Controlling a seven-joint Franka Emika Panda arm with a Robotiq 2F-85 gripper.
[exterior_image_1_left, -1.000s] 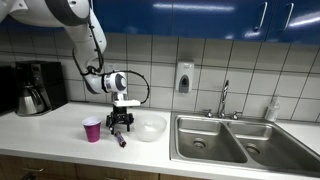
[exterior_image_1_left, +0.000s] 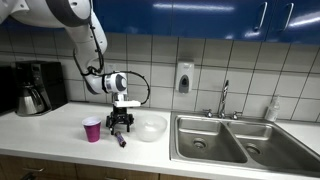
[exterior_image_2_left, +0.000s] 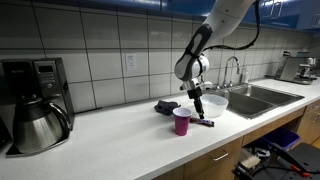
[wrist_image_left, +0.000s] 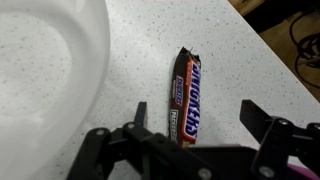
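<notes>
A Snickers bar (wrist_image_left: 185, 98) in a dark wrapper lies flat on the white speckled counter. Over it, my gripper is open, one finger to each side of the bar and bare counter showing in both gaps. From outside, the bar (exterior_image_1_left: 121, 140) sits in front of the gripper, between a pink cup (exterior_image_1_left: 92, 129) and a translucent white bowl (exterior_image_1_left: 151, 127). The second exterior view also has the cup (exterior_image_2_left: 181, 121), bar (exterior_image_2_left: 202, 122) and bowl (exterior_image_2_left: 226, 104). The exterior views are too small to show the height of the fingertips.
A double steel sink (exterior_image_1_left: 235, 141) with a faucet lies right of the bowl. Behind the arm is a dark cloth (exterior_image_2_left: 167, 107). A coffee maker (exterior_image_2_left: 41, 108) stands at the counter's far end. The counter's front edge is close to the bar.
</notes>
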